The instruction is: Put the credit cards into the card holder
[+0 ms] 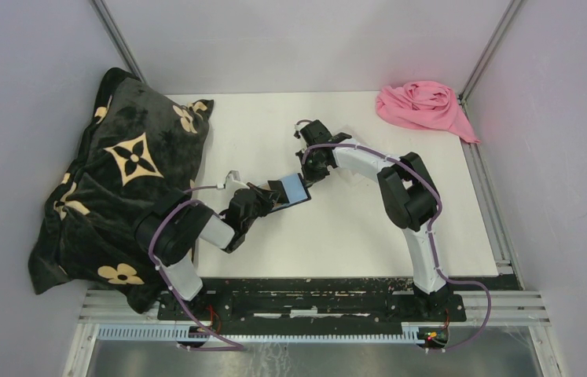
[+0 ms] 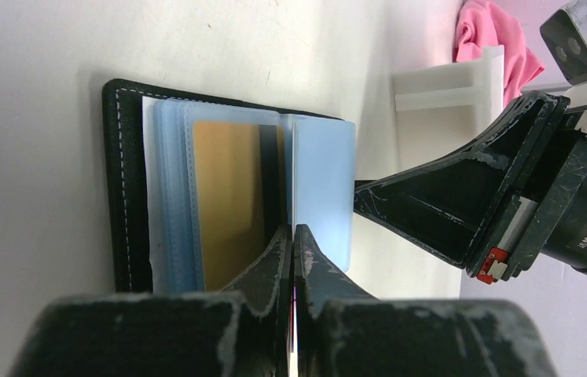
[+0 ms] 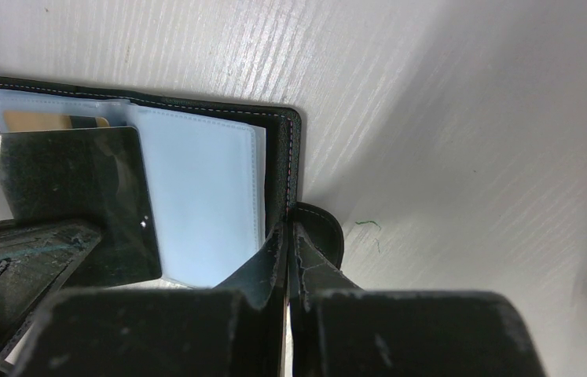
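Note:
The black card holder lies open on the table, its pale blue sleeves facing up. A gold card with a dark stripe sits in the sleeve on its left half. Above the holder, my left gripper is shut on a dark card, seen edge-on in the left wrist view and broadside in the right wrist view. The card stands over the middle fold; whether its lower edge touches a sleeve I cannot tell. My right gripper is shut at the holder's right edge, beside a black tab; whether it pinches the edge is unclear.
A white tray stands behind the right gripper. Pink cloth lies at the back right, and a dark patterned blanket covers the left side. The front middle of the table is bare.

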